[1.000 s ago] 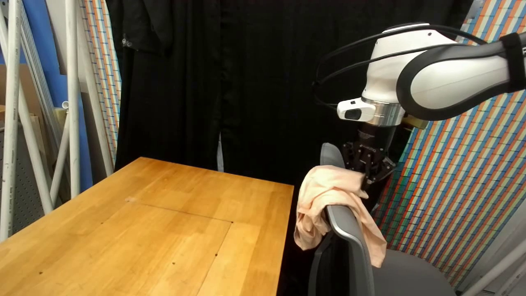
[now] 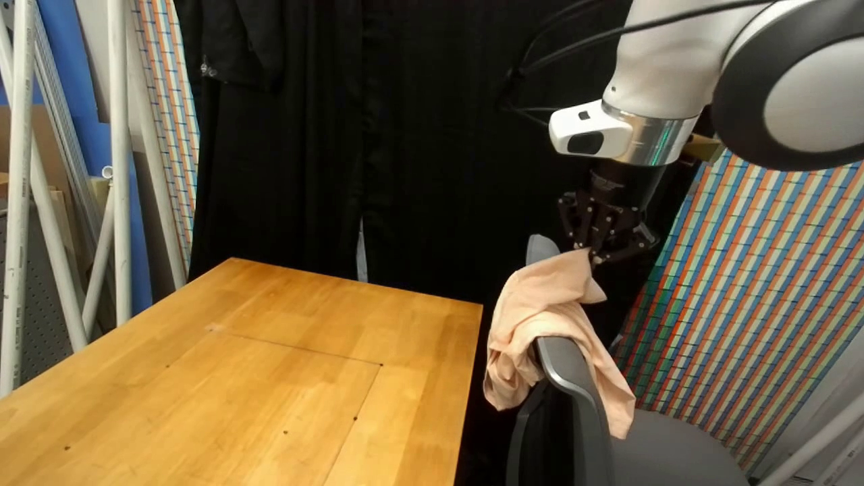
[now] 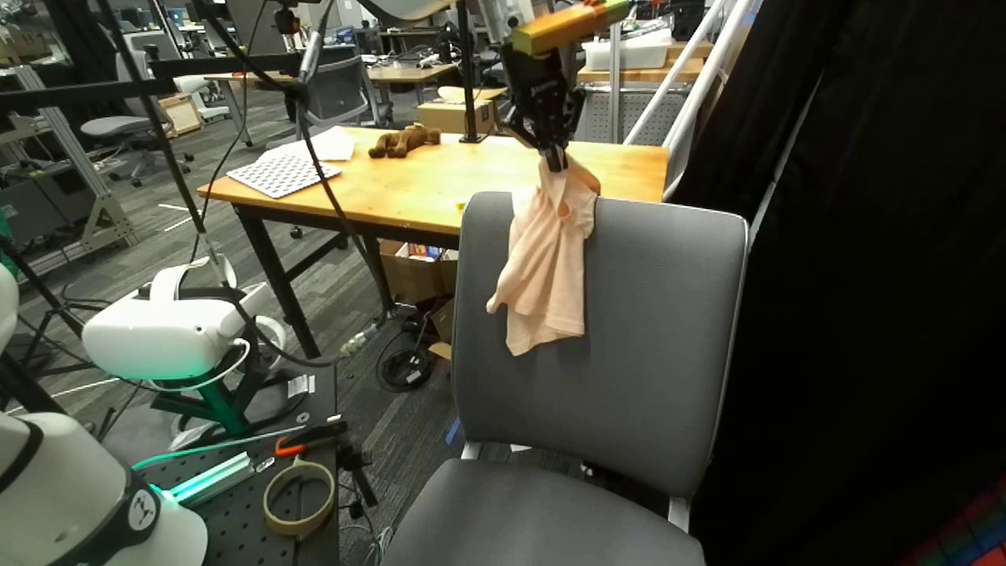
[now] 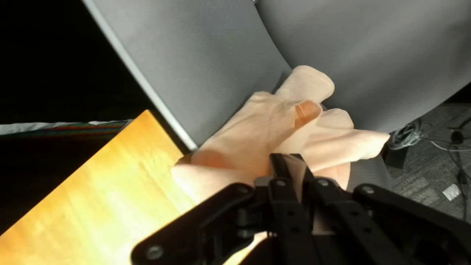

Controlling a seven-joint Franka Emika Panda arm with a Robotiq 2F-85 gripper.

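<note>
A peach-coloured cloth hangs draped over the top of a grey chair's backrest, with folds on both sides of it. My gripper is shut on an upper fold of the cloth, just above the chair's top edge. From the chair's front, the cloth hangs down the grey backrest, and the fold under my gripper is drawn up to a peak. In the wrist view the fingers pinch the cloth, whose crumpled folds spread over the backrest.
A wooden table stands beside the chair, its near part bare. At its far end lie a brown plush toy and a white keyboard-like object. A black curtain hangs behind. A headset stands on a side cart.
My gripper has risen from beside the backrest, drawing the upper fold of cloth upward. Most of the cloth still rests over the chair, which has not moved.
</note>
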